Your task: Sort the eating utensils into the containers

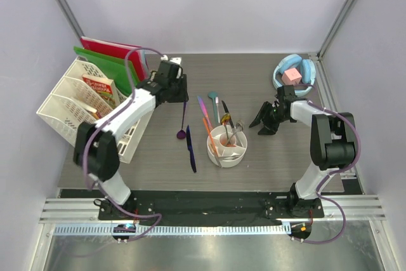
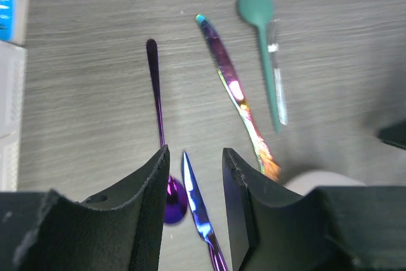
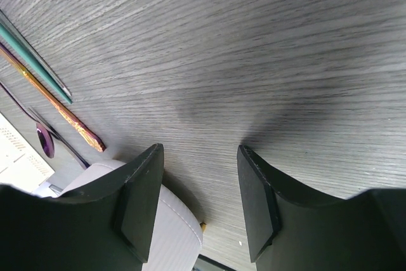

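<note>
A dark purple spoon [image 1: 181, 134] lies on the table beside a blue-purple knife [image 1: 191, 150]. Over the spoon's handle end, my left gripper [image 1: 182, 98] is open, with empty space between its fingertips in the left wrist view; there the spoon's bowl [image 2: 176, 202] shows behind the left finger. Right of them stands the round white divided container [image 1: 227, 162], with several utensils in it. A rainbow-coloured utensil [image 2: 235, 88], a teal spoon [image 2: 255, 8] and a slim clear-handled utensil [image 2: 277, 71] lie behind the container. My right gripper is open and empty above bare wood, right of the container.
A large white rack [image 1: 75, 122] with books and folders fills the left side, close to my left arm. Blue headphones [image 1: 290, 61] with a pink cube [image 1: 292, 77] rest at the back right. The table's right middle is clear.
</note>
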